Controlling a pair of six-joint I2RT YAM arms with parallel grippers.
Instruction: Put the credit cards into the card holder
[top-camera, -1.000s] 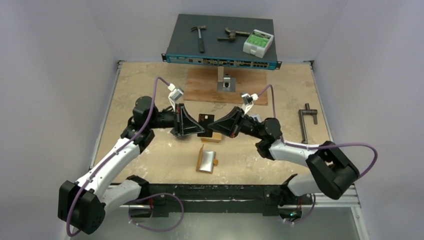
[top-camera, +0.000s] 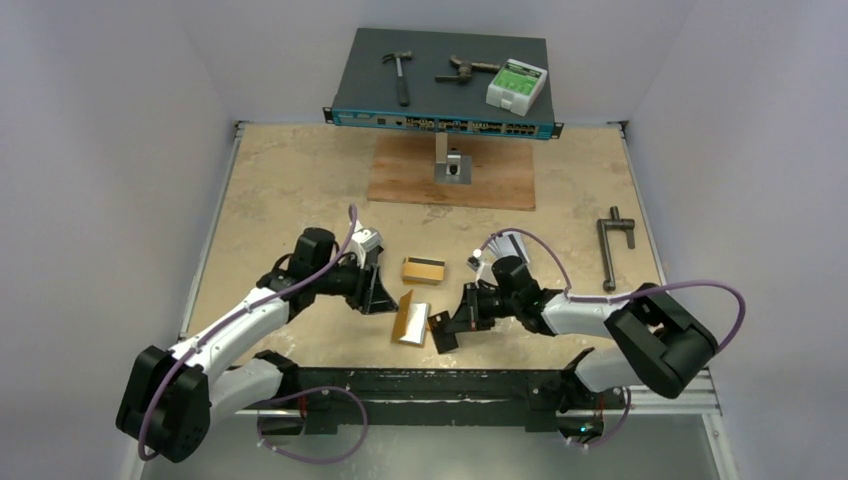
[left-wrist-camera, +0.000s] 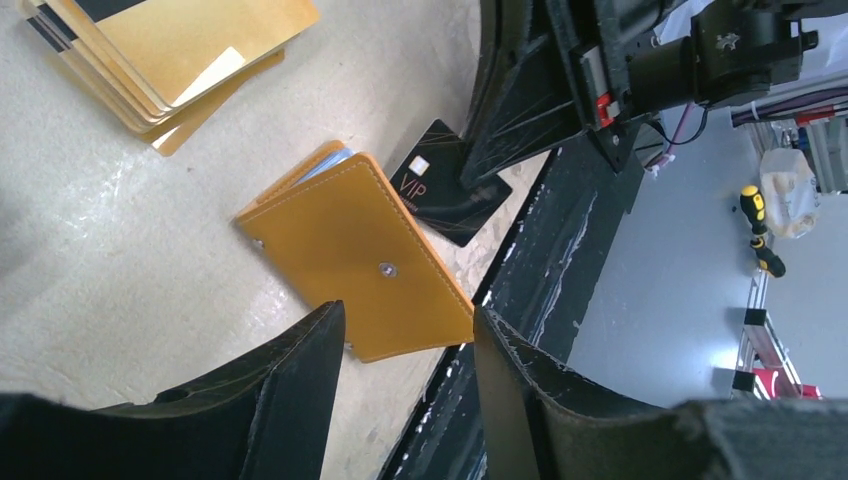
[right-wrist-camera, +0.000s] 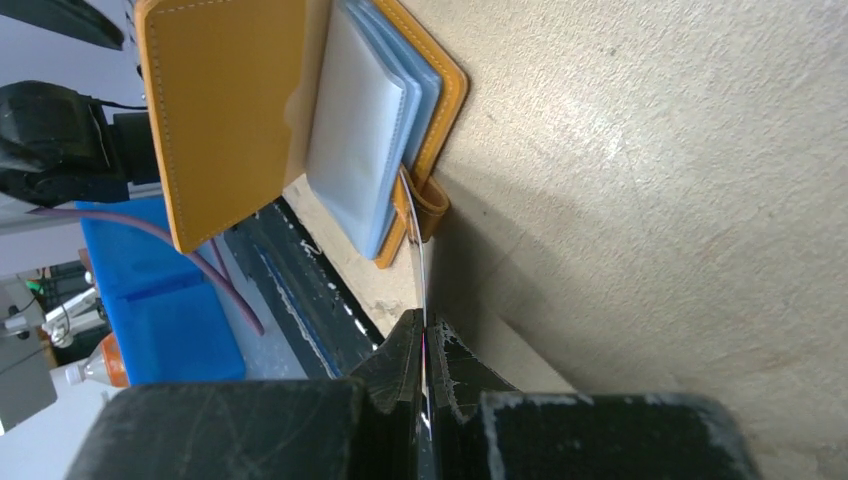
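Note:
The tan card holder (top-camera: 405, 318) lies open near the front edge, its clear sleeves (right-wrist-camera: 355, 130) showing in the right wrist view. My right gripper is shut on a black VIP card, seen edge-on in the right wrist view, its far end at the holder's clasp side beside the sleeves; whether it is inside one cannot be told. My left gripper stands open above and left of the holder, nothing between its fingers.
A stack of gold cards (top-camera: 423, 270) lies behind the holder, pale cards (top-camera: 510, 245) behind my right arm. Metal tools (top-camera: 606, 250) lie at the right. The dark front edge (top-camera: 430, 385) is close below the holder.
My right gripper has carried the black card down and forward to the holder's right side. My left gripper has let go of the card and moved forward.

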